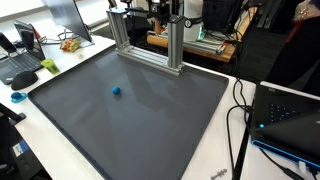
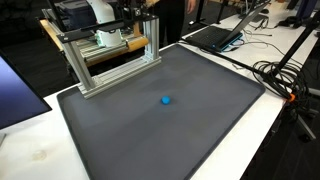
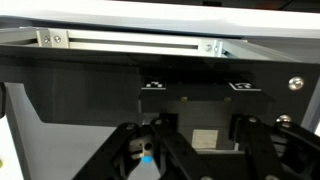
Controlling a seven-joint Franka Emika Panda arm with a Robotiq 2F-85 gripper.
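In the wrist view, the fingers of my gripper reach up from the lower edge, on either side of a black handle-like piece (image 3: 198, 100). My fingers look closed on this piece, though its dark colour hides the exact contact. Behind it runs a wide black panel (image 3: 80, 95). A small blue object (image 1: 116, 90) lies alone on the grey board, left of its middle in exterior view 1. In exterior view 2 the same blue object (image 2: 165, 100) is near the board's centre, well away from the metal frame.
An aluminium frame (image 2: 120, 75) stands at the edge of the grey board (image 2: 150, 135). Most of the board is bare. Dark equipment (image 1: 285, 120) and loose cables sit on the right in exterior view 1. A laptop (image 2: 215, 38) stands at the back in exterior view 2.
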